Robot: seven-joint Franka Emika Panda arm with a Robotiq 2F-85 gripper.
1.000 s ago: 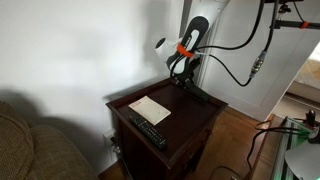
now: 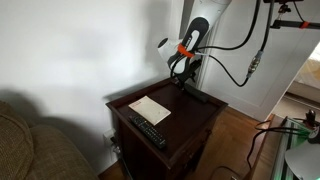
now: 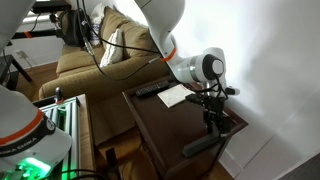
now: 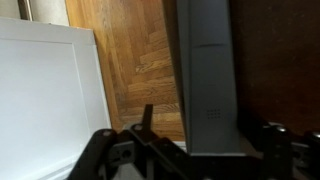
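Observation:
A long dark grey, flat object (image 3: 203,146) lies on the dark brown cabinet top (image 3: 165,125), near its end by the wall and the white door; it may be a remote or a case. My gripper (image 3: 213,120) is low over it, pointing down. In the wrist view the grey object (image 4: 210,70) runs lengthwise between the fingers of my gripper. The fingers are part open, with a gap between the left finger and the object. The right finger sits close to the object's other side.
A white sheet of paper (image 2: 149,111) and a black remote with buttons (image 2: 147,131) lie toward the cabinet's other end. The wall (image 2: 75,60) runs close behind. Wooden floor (image 4: 140,55) and a white panel (image 4: 50,95) show past the cabinet's edge.
In exterior view 1 the end of the grey object seems to have shifted very slightly; the arm stays in nearly the same place over it. The paper and the black remote have not moved.

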